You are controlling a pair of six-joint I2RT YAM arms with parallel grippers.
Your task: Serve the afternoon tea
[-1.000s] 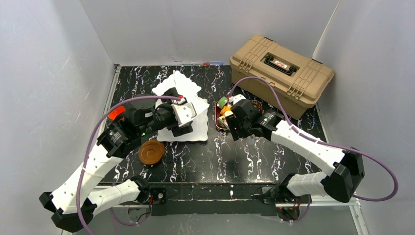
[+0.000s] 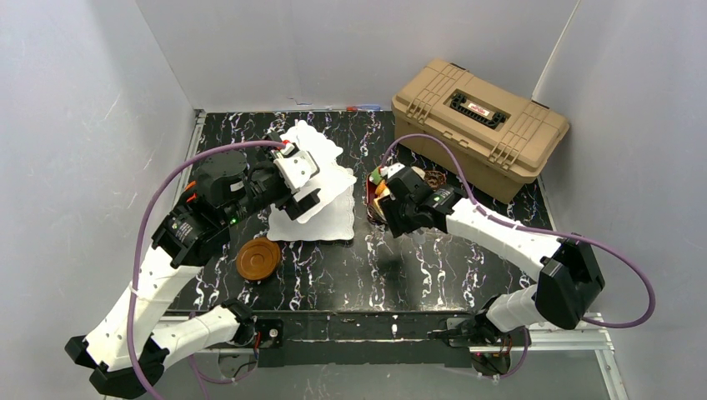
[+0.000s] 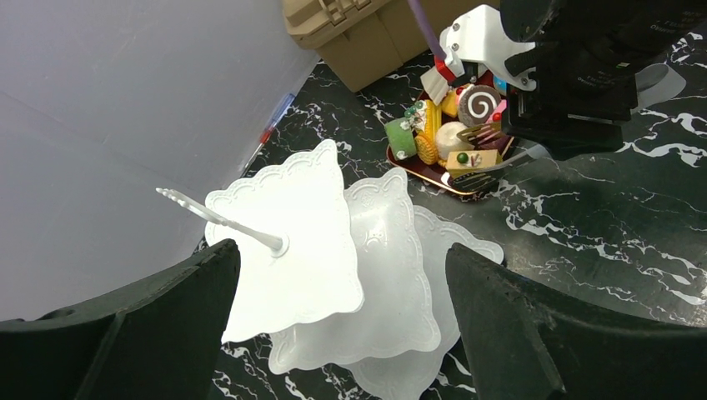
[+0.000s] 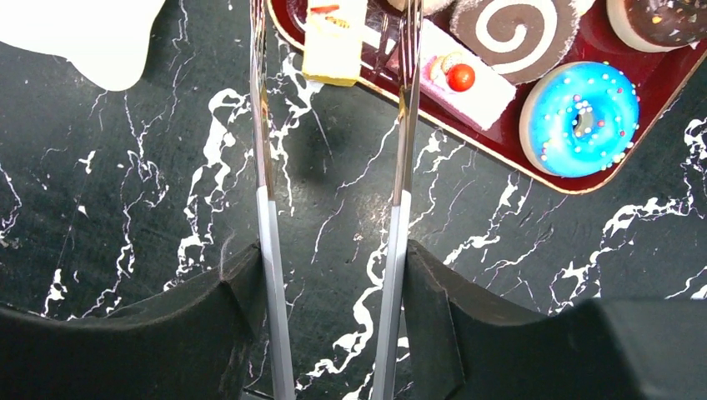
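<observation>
A white tiered stand with square scalloped trays (image 3: 292, 250) fills the middle of the left wrist view, below my left gripper, which is open and empty. To its right, a red tray (image 4: 584, 185) holds several sweets, among them a blue donut (image 4: 579, 121), a pink cake slice (image 4: 479, 96) and a yellow cake (image 4: 333, 58). My right gripper is over the tray's near edge, shut on metal tongs (image 4: 392, 250), whose two arms stand apart with their tips among the sweets, partly out of frame.
A tan hard case (image 2: 479, 125) stands at the back right. A round brown lid (image 2: 258, 258) lies front left. The dark marble table (image 2: 417, 275) is clear at front right.
My left arm has shifted slightly left and up in the top view. The right arm has moved a little left, its elbow rising in the image.
</observation>
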